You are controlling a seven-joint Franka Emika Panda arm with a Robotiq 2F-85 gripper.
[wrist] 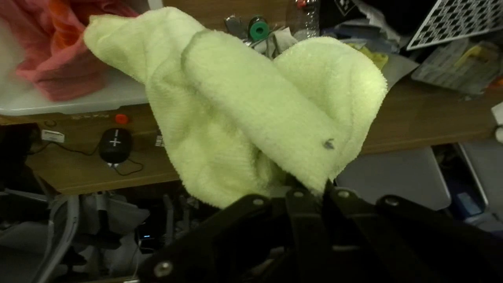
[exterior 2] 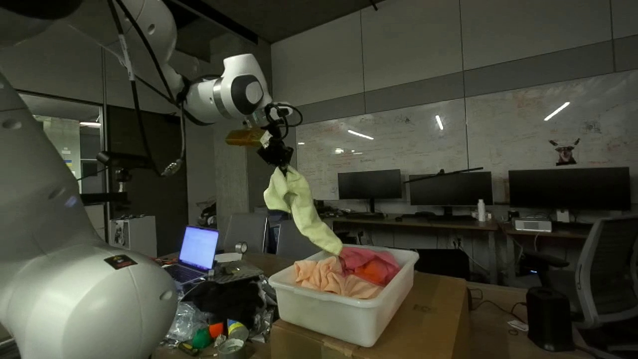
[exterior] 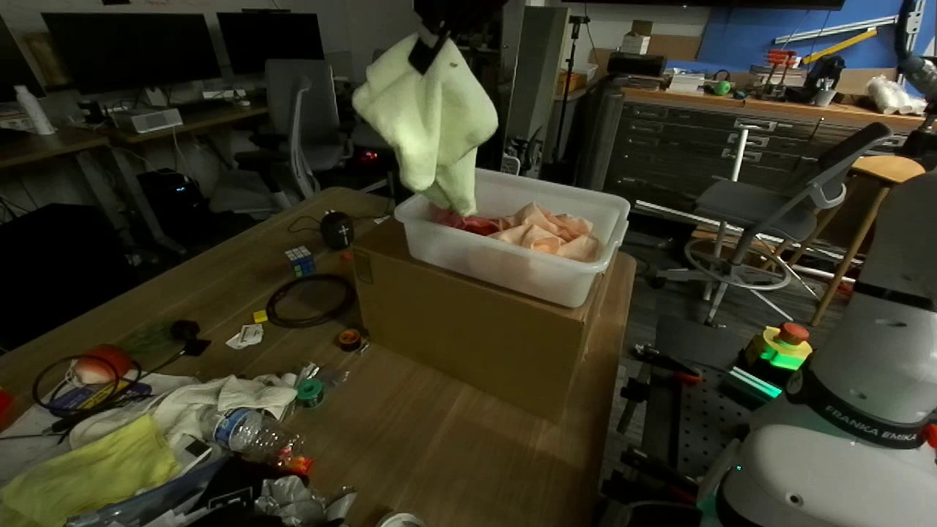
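A pale yellow-green towel [exterior: 432,114] hangs from my gripper [exterior: 430,51], which is shut on one part of it. In exterior view 2 the towel [exterior 2: 303,209] trails down at a slant, its lower end by the pink cloth at the white bin. The wrist view has the towel [wrist: 264,103] spread across its middle, hiding most of the fingertips. Inside the white plastic bin [exterior: 501,271] lie a peach cloth [exterior: 549,233] and a red-pink cloth [exterior: 474,223]. Exterior view 2 shows the pink cloth [exterior 2: 377,263] with an orange patch.
The bin stands on a cardboard box [exterior: 465,325] on the wooden table. Clutter covers the near left, with a yellow cloth [exterior: 96,474] and a plastic bottle [exterior: 250,430]. A black cable coil [exterior: 309,300] lies left of the box. Bare tabletop [exterior: 422,439] extends in front of it.
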